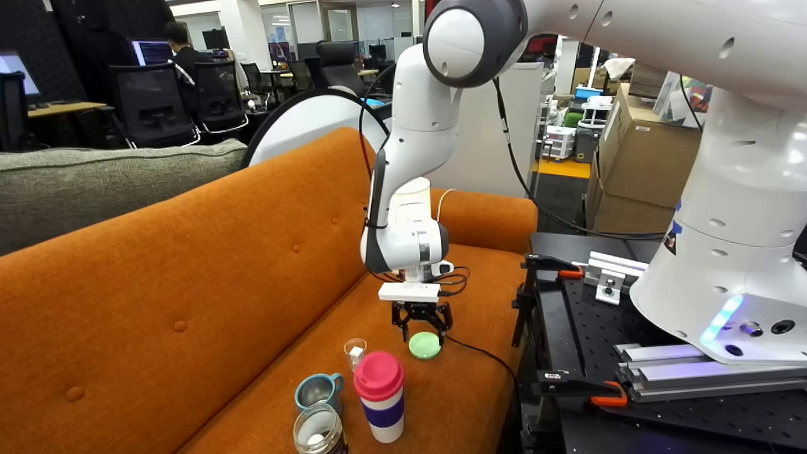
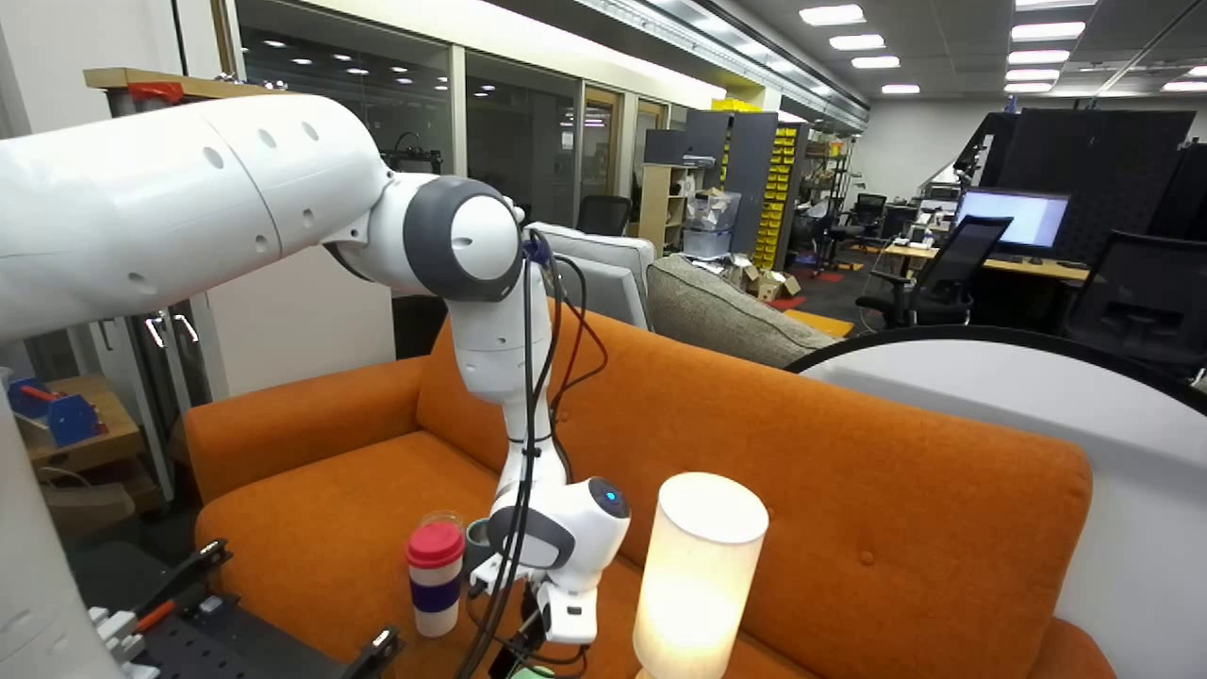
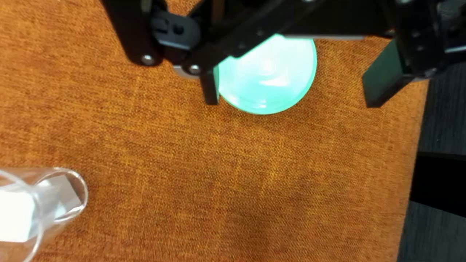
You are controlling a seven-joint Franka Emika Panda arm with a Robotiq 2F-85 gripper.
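Note:
A pale green round lid or dish (image 1: pixel 424 345) lies flat on the orange sofa seat. Just above it, my gripper (image 1: pixel 424 340) points downward with its fingers wide apart. In the wrist view the green disc (image 3: pixel 271 78) shows between the two fingers, close by the left finger (image 3: pixel 210 87) and well clear of the right finger (image 3: pixel 384 78). Nothing is clasped. Part of the disc's upper edge is hidden behind the gripper's linkage. Whether the left finger touches the disc I cannot tell.
A clear cup with a white block (image 1: pixel 355 352), a red-lidded tumbler (image 1: pixel 379 393), a blue mug (image 1: pixel 318 392) and a glass jar (image 1: pixel 318 431) stand nearby. A lit lamp (image 2: pixel 699 577) stands behind the arm. A thin cable (image 1: pixel 484 352) crosses the seat.

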